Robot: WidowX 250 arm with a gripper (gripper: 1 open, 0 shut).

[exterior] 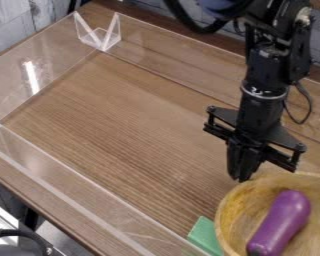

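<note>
My black gripper (pixel 240 166) hangs over the wooden table just above the far left edge of a tan bowl (pixel 239 210) at the bottom right. It is shut, and nothing shows between its fingers. A purple eggplant-like object (pixel 280 222) lies in the bowl, below and right of the gripper.
A green block (pixel 204 236) lies left of the bowl at the front edge. A clear plastic holder (pixel 99 30) stands at the back left. The middle and left of the table (pixel 103 130) are otherwise clear.
</note>
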